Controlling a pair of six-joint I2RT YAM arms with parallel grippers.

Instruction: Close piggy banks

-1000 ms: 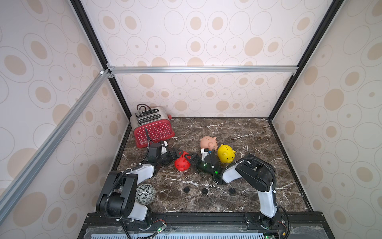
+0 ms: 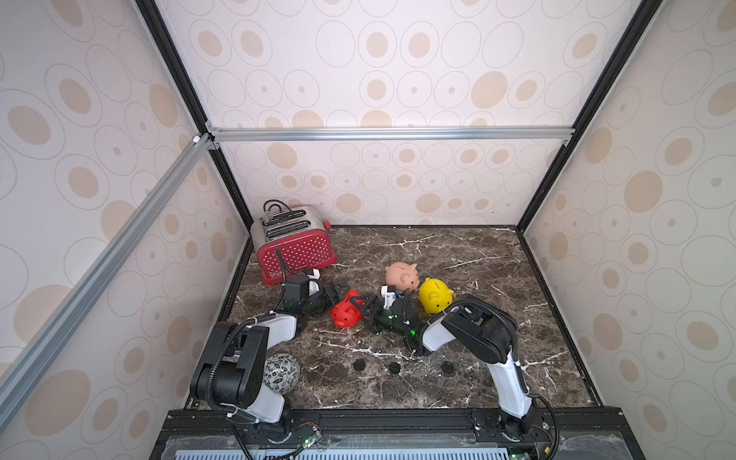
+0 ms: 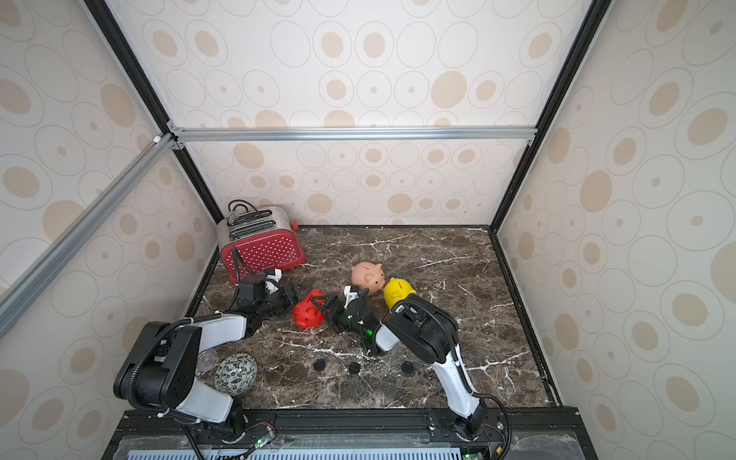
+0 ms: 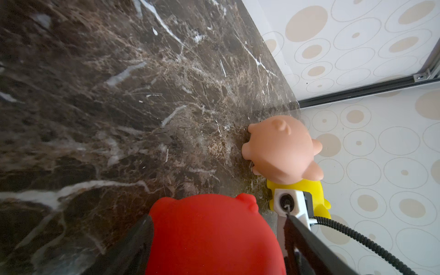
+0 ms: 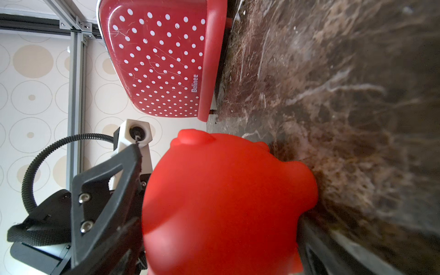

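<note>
A red piggy bank point(image 2: 345, 312) rests on the marble floor between my two grippers, filling the bottom middle of both wrist views. My left gripper is at its left side, fingers part open around it; whether they grip is unclear. My right gripper is open, with its fingers on either side of the red bank. A pink piggy bank point(image 2: 401, 274) and a yellow piggy bank point(image 2: 435, 296) stand behind and to the right, beside the right gripper.
A red dotted toaster point(image 2: 295, 253) stands at the back left. A patterned round object point(image 3: 235, 374) lies by the left arm's base. The back right of the floor point(image 2: 483, 253) is clear.
The red bank has shifted slightly left, along with my right gripper and arm. The left arm has shifted only a little.
</note>
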